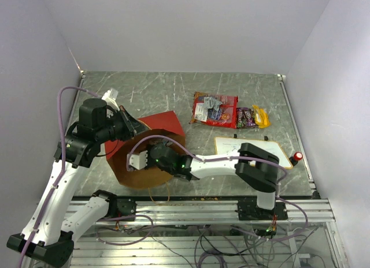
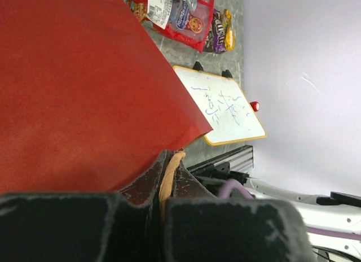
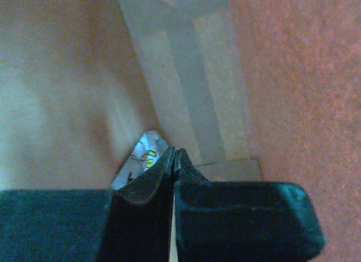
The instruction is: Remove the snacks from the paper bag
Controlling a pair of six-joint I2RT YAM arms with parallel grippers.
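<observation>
The paper bag (image 1: 143, 179), red outside and brown inside, lies on its side at the left of the table. My left gripper (image 1: 136, 126) is shut on its twisted paper handle (image 2: 168, 177) above the bag. My right gripper reaches inside the bag, shut, with nothing seen between its fingertips. Just past them in the right wrist view a small shiny packet (image 3: 144, 153) with printing lies on the brown paper, partly hidden by the fingers.
A red snack bag (image 1: 206, 112), a purple packet (image 1: 245, 119) and a yellow packet (image 1: 261, 117) lie at the back right. A whiteboard (image 1: 254, 149) and a red-capped object (image 1: 297, 156) are at the right.
</observation>
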